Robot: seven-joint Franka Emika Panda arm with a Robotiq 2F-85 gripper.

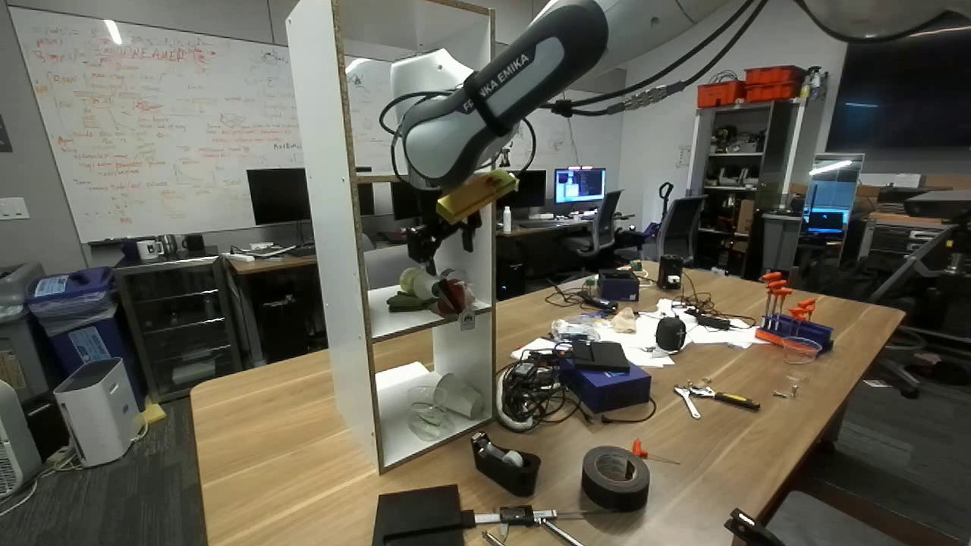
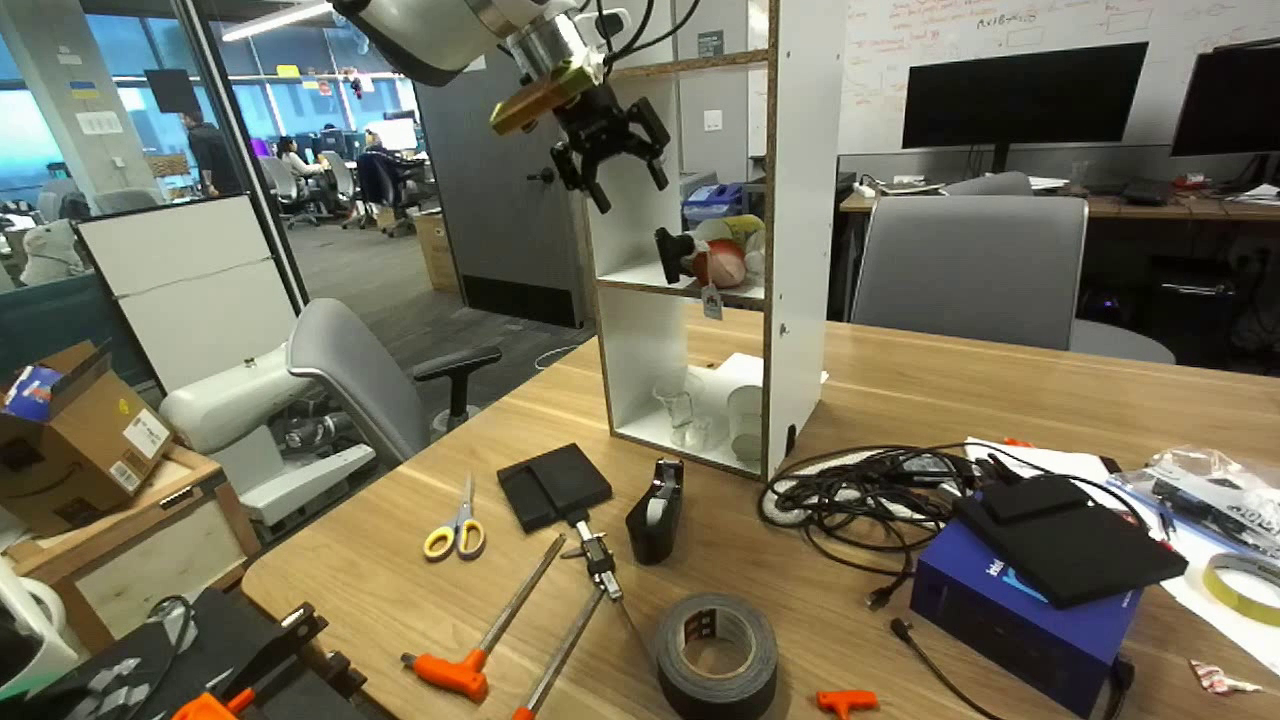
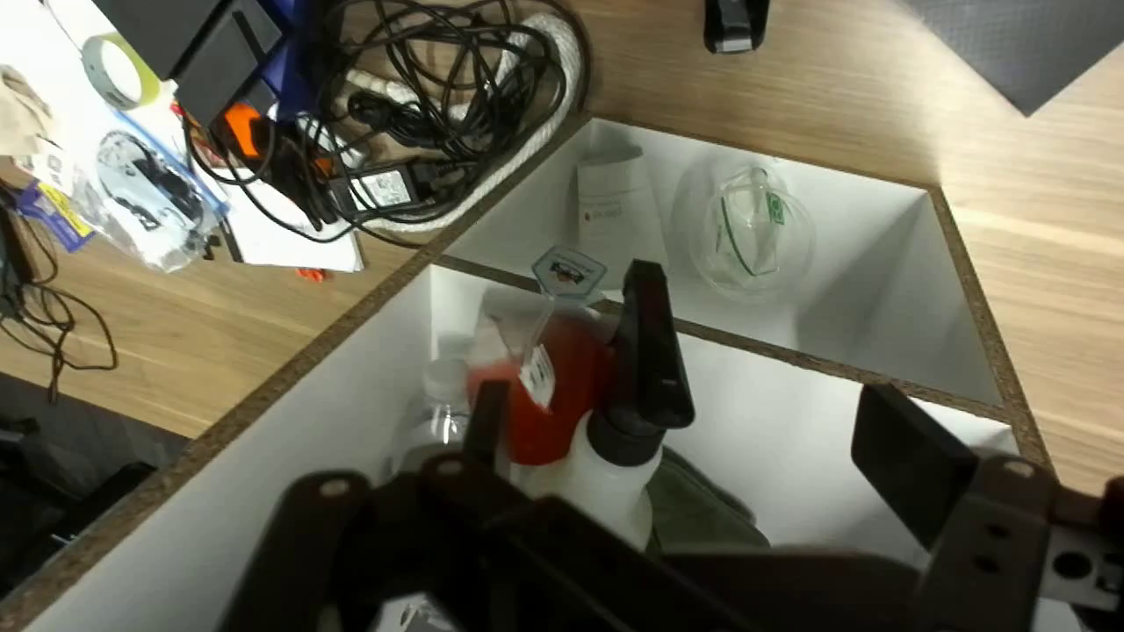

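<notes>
My gripper (image 2: 630, 192) is open, its fingers spread and empty, in front of the middle shelf of a white upright shelf unit (image 1: 320, 209). Seen from the wrist, a white bottle (image 3: 598, 479) with a black spray-type head (image 3: 651, 363) lies between the two fingers in the picture, below them. Beside it sits a red item in clear wrapping (image 3: 555, 395) with a hanging tag (image 3: 569, 272). A clear bottle (image 3: 444, 405) and a dark green item (image 3: 703, 506) flank these. My own gripper body covers the near part of the shelf in the wrist view.
The unit's side panels (image 2: 806, 240) bound the space around the shelf, and the gripper is outside its open side. Below, the bottom compartment holds a clear cup (image 3: 750, 226) and a white cup (image 1: 457, 396). On the table are a tape dispenser (image 1: 506, 464), a tape roll (image 1: 615, 478), tangled cables (image 1: 537, 390) and a blue box (image 1: 605, 386).
</notes>
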